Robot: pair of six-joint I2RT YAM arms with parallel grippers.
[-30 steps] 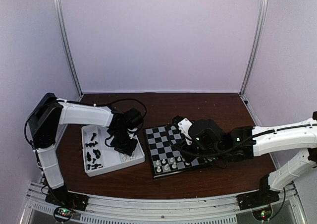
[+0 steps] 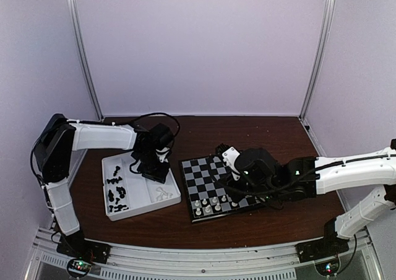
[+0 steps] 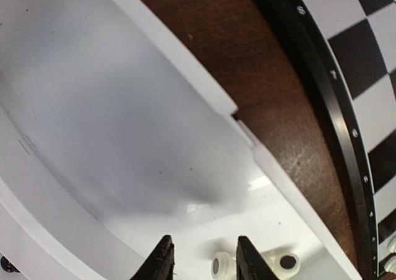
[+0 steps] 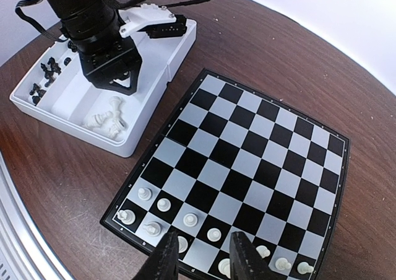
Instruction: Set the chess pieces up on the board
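The chessboard (image 4: 241, 137) carries white pieces standing in two partly filled rows along its near edge, among them a white piece (image 4: 125, 217) in the near left corner. More white pieces (image 4: 106, 124) lie on their sides in the white tray (image 2: 147, 210). Black pieces (image 2: 116, 193) lie in the tray's left part. Over the tray, my left gripper is part open; a white piece (image 3: 286, 262) shows beyond its fingertips, and nothing looks held. My right gripper hangs above the board, part open and empty, covering some near squares in its view.
A narrow strip of table (image 4: 176, 88) separates tray and board. The board's middle and far rows are bare in the right wrist view. Brown table (image 2: 266, 128) lies clear behind the board, with pale walls around. The right arm hides much of the board from above.
My left gripper has shifted back over the tray, away from its near side, uncovering more of the white pieces there. The right arm looks still.
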